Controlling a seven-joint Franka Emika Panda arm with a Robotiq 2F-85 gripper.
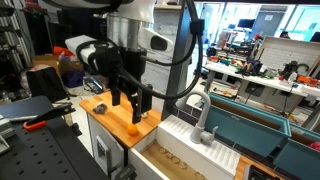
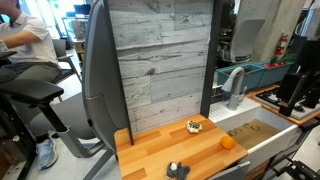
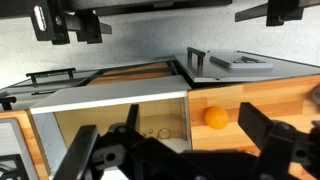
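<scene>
An orange ball-shaped object rests on the wooden countertop near its edge; it also shows in exterior view 2 as an orange round thing. My gripper hangs above the counter with its two dark fingers apart and empty. In the wrist view the gripper likewise stands open, the orange object off to the right. Beside the counter an open drawer has a wooden bottom, with some small rings on it.
A grey faucet rises behind the drawer. Small dark and metallic items and a small round pale item occupy the countertop. A teal trough runs farther back. An upright wood-patterned panel borders the counter.
</scene>
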